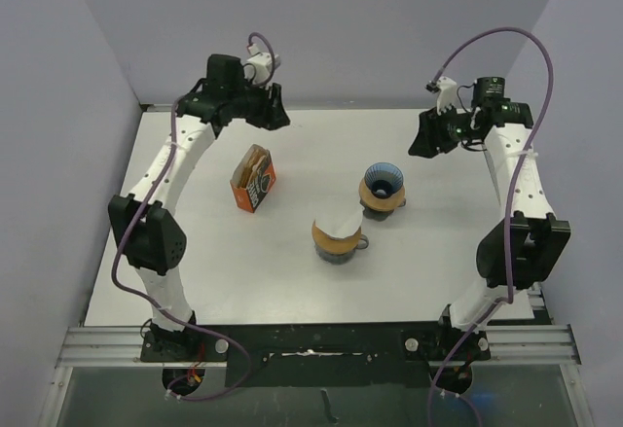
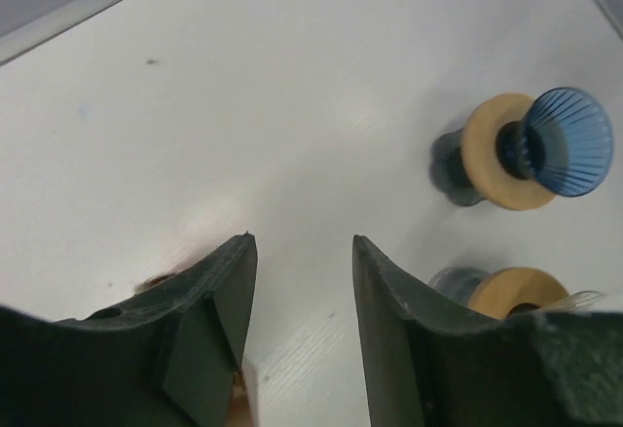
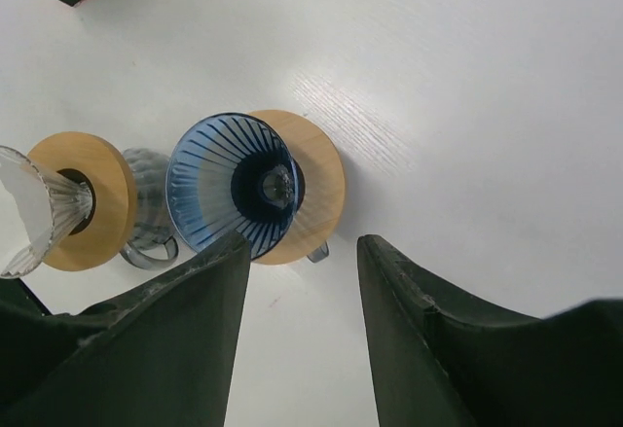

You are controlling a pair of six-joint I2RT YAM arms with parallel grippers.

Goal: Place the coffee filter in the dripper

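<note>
The blue ribbed dripper point(image 1: 384, 176) sits in its wooden collar point(image 3: 326, 179) on a glass server. Its dark interior shows in the right wrist view, with no filter visible inside. Closer to the front is a clear dripper point(image 3: 73, 198) on a second server; its mouth point(image 1: 339, 221) looks white, and I cannot tell whether paper lines it. Brown filters point(image 1: 255, 160) stick up from an orange and black box point(image 1: 255, 182). Behind this box my left gripper point(image 1: 276, 116) hovers open and empty. My right gripper point(image 1: 424, 141), also open and empty, is right of the blue dripper and behind it.
Each server has a glass handle; the clear dripper's server handle point(image 1: 362, 242) points right. Between the box and the drippers the white table point(image 1: 302, 169) is bare. Its right and front-left areas are clear too.
</note>
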